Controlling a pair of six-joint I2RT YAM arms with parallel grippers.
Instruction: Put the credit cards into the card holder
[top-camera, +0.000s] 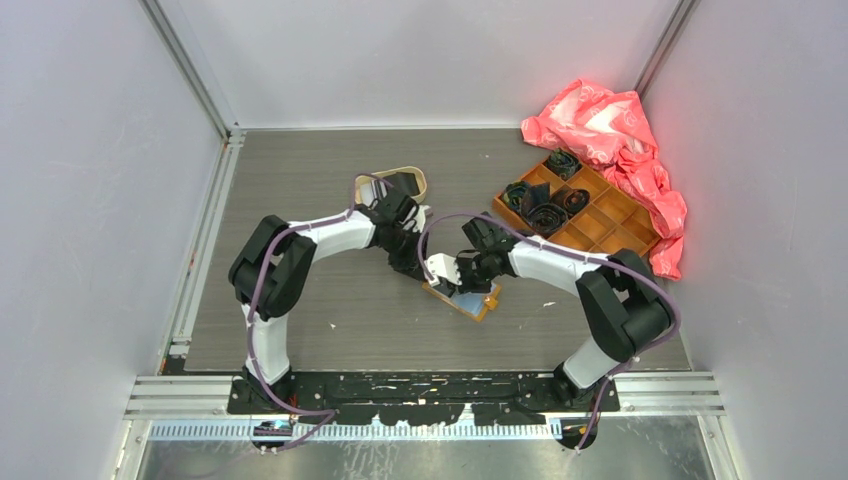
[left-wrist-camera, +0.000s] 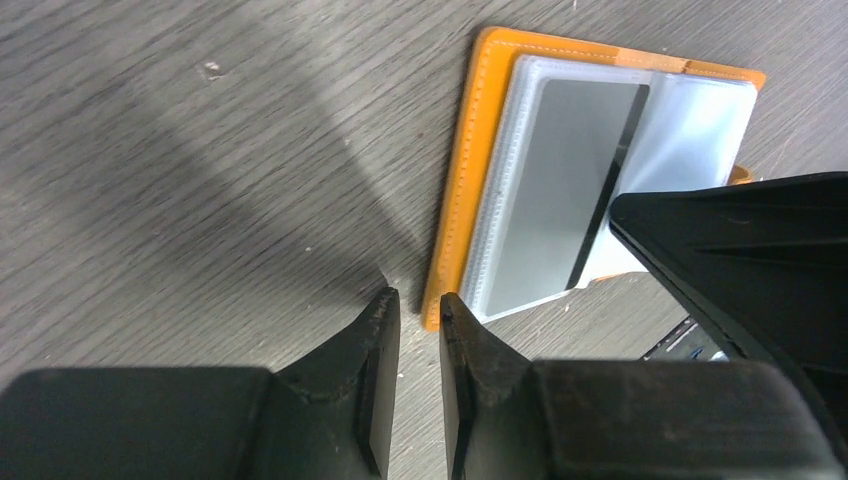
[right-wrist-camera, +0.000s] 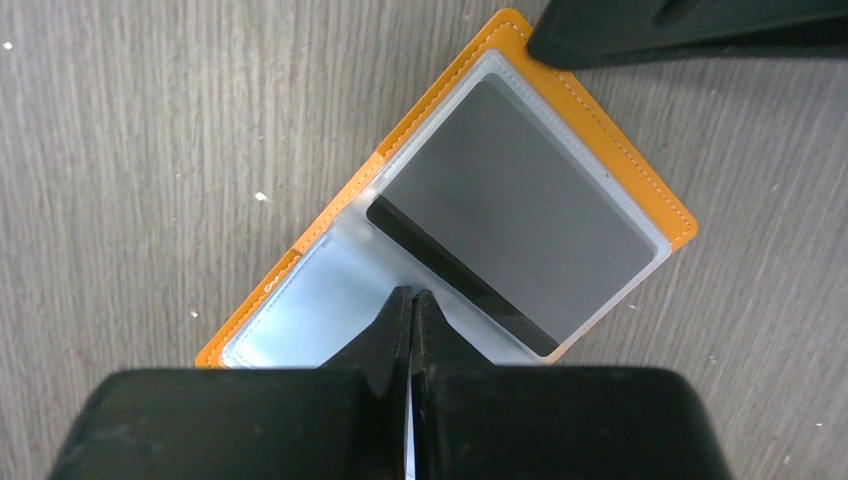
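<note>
An orange-edged card holder (top-camera: 478, 309) lies flat on the table. In its clear sleeve is a grey card with a black stripe (right-wrist-camera: 520, 205), largely under the plastic, with a whitish-blue sleeve area beside it. My left gripper is slightly open at the holder's corner; its fingertips stand apart, and I cannot tell whether they touch the orange edge. My right gripper is shut over the sleeve beside the stripe, with nothing showing between its fingers. In the top view, an oval basket (top-camera: 423, 190) holds several dark and white cards behind the left arm.
A wooden compartment tray (top-camera: 600, 218) with dark rolled items stands at the back right, a crumpled pink bag (top-camera: 600, 125) behind it. Both grippers are close together over the holder. Bare table lies to the left and in front.
</note>
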